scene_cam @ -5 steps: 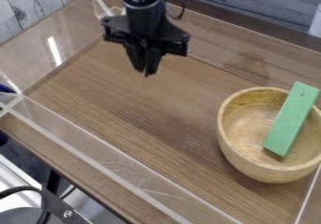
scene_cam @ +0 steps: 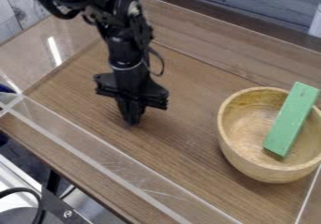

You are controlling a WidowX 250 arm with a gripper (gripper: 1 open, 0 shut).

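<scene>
My black gripper (scene_cam: 130, 106) hangs low over the bare wooden table (scene_cam: 163, 171), left of centre, its fingers pointing down close to the surface. Nothing is between the fingers. A wide tan bowl (scene_cam: 245, 153) sits at the right, with a green rectangular block (scene_cam: 294, 116) resting tilted in it.
The middle and upper part of the table are clear. At the lower left are a transparent edge strip and a dark cable (scene_cam: 38, 201). A pale grey wall shows at the upper right.
My gripper has come down and toward the lower left, away from the back of the table. The bowl and block have stayed put.
</scene>
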